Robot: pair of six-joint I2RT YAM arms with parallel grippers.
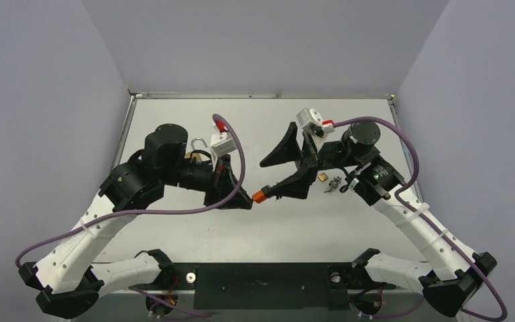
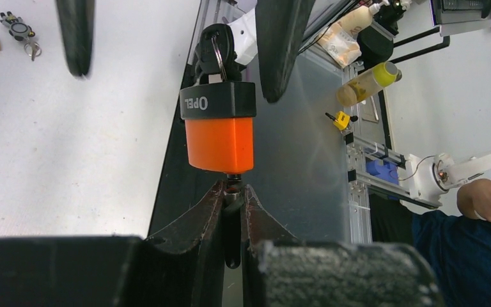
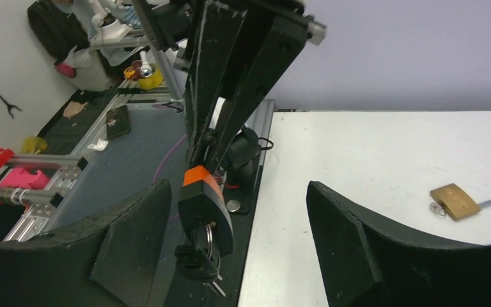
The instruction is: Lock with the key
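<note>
My left gripper is shut on an orange-and-black OPEL padlock (image 2: 218,142), held in the air with a key on a ring (image 2: 217,54) at its top. In the top view the orange body (image 1: 260,196) sits between the two grippers. My right gripper is open, its fingers apart around the padlock and key, with a visible gap to them in the right wrist view. In the left wrist view, the right fingers stand either side of the key.
A brass padlock with shackle (image 3: 454,201) lies on the white board, partly hidden by the left arm from above. Another brass padlock (image 1: 322,177) and a key bunch (image 1: 333,184) lie right of centre. Side walls bound the board.
</note>
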